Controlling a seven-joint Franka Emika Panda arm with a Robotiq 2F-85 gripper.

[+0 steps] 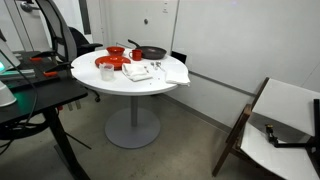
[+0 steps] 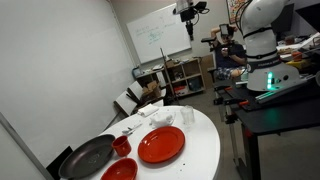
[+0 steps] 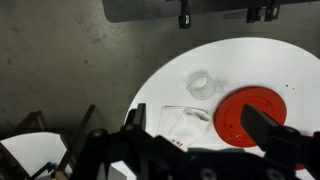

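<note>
My gripper stands open in the wrist view, its dark fingers spread wide above the round white table (image 1: 128, 87), with nothing held between them. Below it lie a clear cup (image 3: 201, 85), a red plate (image 3: 250, 117) and a crumpled white cloth (image 3: 184, 125). A red mug (image 2: 121, 146), a red bowl (image 2: 120, 170) and a black pan (image 2: 85, 157) share the tabletop in exterior view 2. Parts of the white arm (image 2: 262, 45) show there at the right, but the fingers cannot be made out in either exterior view.
A black bench (image 1: 40, 98) stands close to the round table, with a narrow gap of floor between. Another white cloth (image 1: 175, 76) lies near the table's right edge. A white-seated chair (image 1: 275, 140) is well off to the right, with open floor between.
</note>
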